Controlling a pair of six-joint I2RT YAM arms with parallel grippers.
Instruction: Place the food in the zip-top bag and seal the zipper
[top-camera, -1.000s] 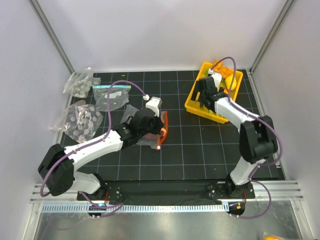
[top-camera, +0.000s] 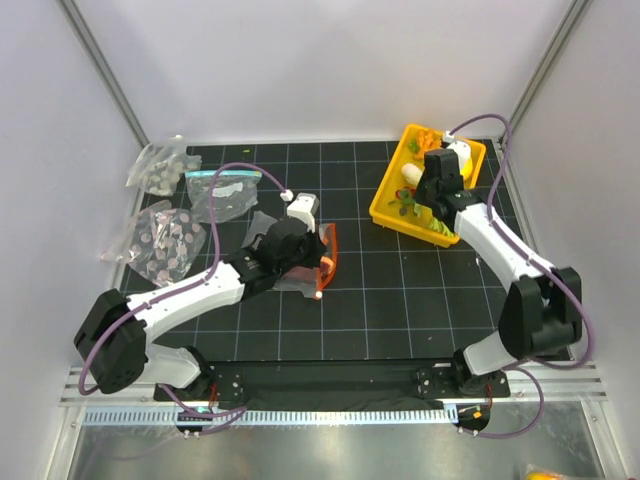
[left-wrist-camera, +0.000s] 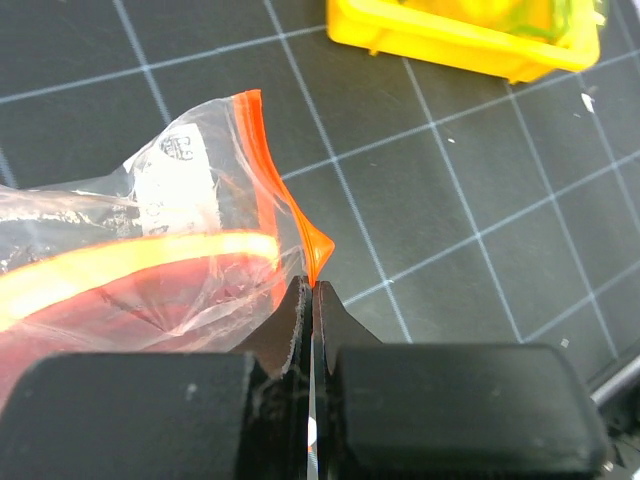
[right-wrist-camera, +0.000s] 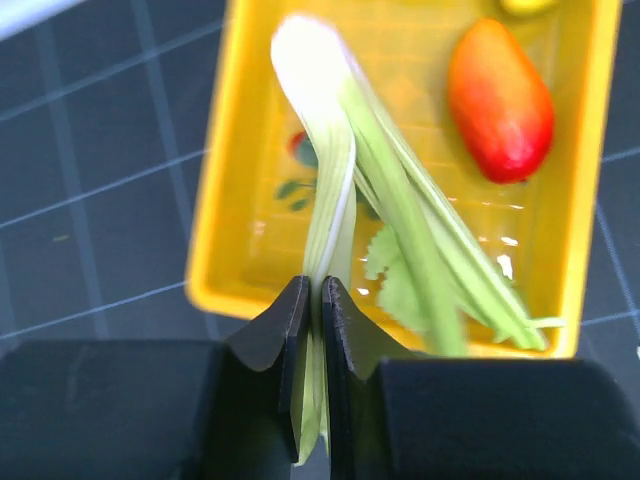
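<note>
In the left wrist view, the clear bag (left-wrist-camera: 170, 190) lies with its orange zipper edge (left-wrist-camera: 265, 170) reaching my left gripper. That gripper is shut on the bag's edge at the orange corner. My right gripper is shut on the stem of a green stalk (right-wrist-camera: 330, 180) with a white base. It stands over the near part of the yellow bin (top-camera: 385, 212). Another green stalk (right-wrist-camera: 410, 220) and a red-orange mango-like fruit (right-wrist-camera: 500, 100) lie in that bin. The left fingertips are largely hidden in the top view.
Filled clear bags (top-camera: 165, 243) lie at the far left, beside a flat blue-topped bag (top-camera: 224, 192). Bare gridded mat (top-camera: 400, 310) spreads between the two arms.
My right arm has swung outward, its gripper shifting right over the bin. A white stalk base now shows beside it. The left arm and its bag have stayed put.
</note>
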